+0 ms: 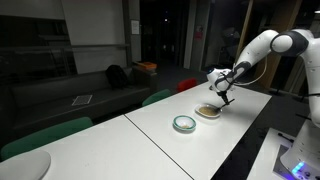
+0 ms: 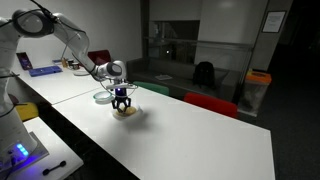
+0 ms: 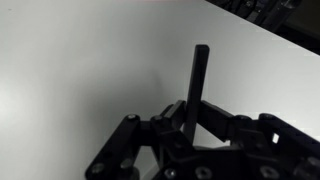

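A slim dark handle [image 3: 198, 75] stands up between the fingers in the wrist view, and my gripper is shut on it. What lies at its lower end is hidden behind the fingers. In the first exterior view, the gripper [image 1: 222, 99] is at the far right part of the white table, close beside a plate [image 1: 199, 113] with something brown [image 1: 208, 111] on it. From the second exterior view, my gripper [image 2: 120, 103] appears just over that plate [image 2: 135, 116]; whether the held thing touches it, I cannot tell.
A pale bowl with a teal rim [image 1: 184, 124] stands near the plate. A small dark dumbbell-shaped thing [image 2: 50, 168] lies on the white stand by my base in the second exterior view. Red chair [image 2: 210, 104] and green chairs line the far side. Much of the table is bare.
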